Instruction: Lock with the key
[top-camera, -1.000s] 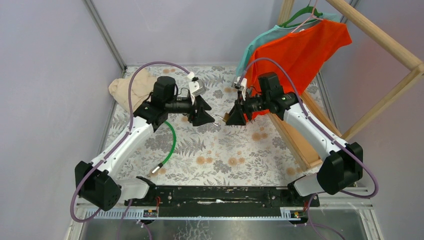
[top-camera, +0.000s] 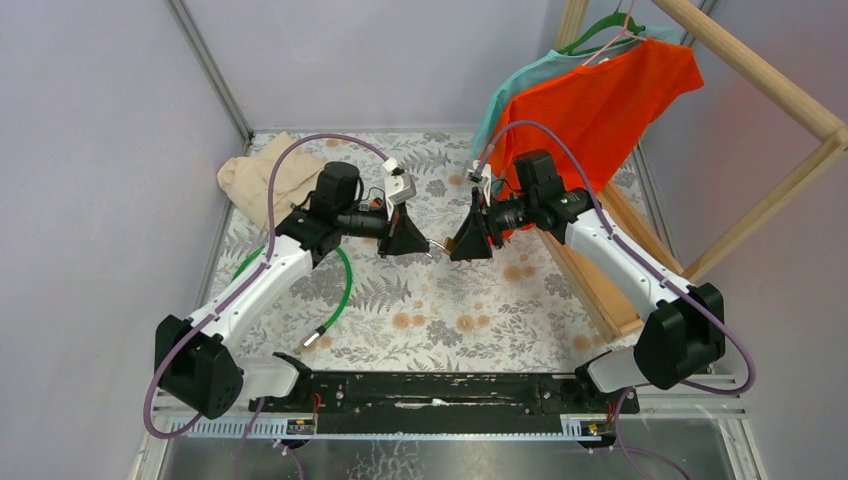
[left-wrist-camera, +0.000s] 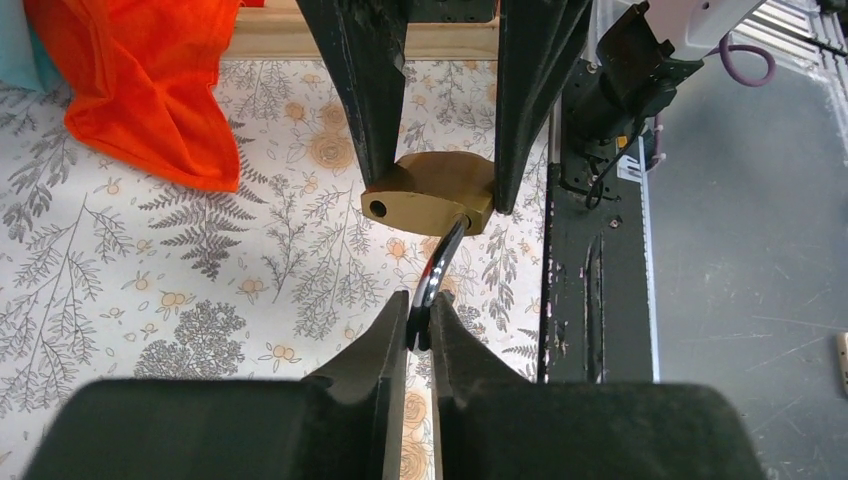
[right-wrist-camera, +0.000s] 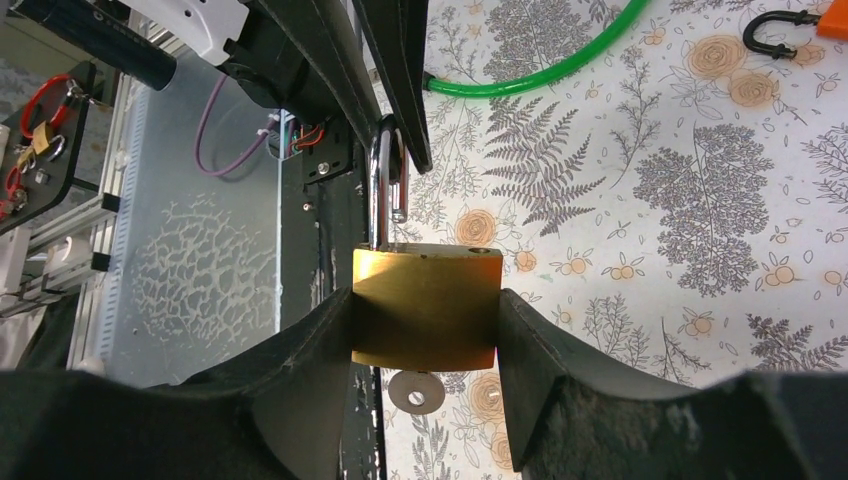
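A brass padlock (top-camera: 449, 246) (right-wrist-camera: 426, 305) is held by my right gripper (top-camera: 470, 240), which is shut on its body in the right wrist view. Its steel shackle (left-wrist-camera: 440, 260) (right-wrist-camera: 379, 190) stands out toward my left gripper (top-camera: 410, 242), which is shut on the shackle, as both wrist views show. The two grippers face each other above the middle of the table, with the lock between them. A key is at the lock, its round head showing below the body.
Orange and teal shirts (top-camera: 590, 110) hang on a wooden rack (top-camera: 785, 200) at the right. A beige cloth (top-camera: 250, 180) and a green hose (top-camera: 345, 290) lie at the left. The patterned table (top-camera: 450, 330) is clear at the front middle.
My left gripper has come right and slightly down onto the shackle. My right gripper with the padlock has shifted slightly toward the front.
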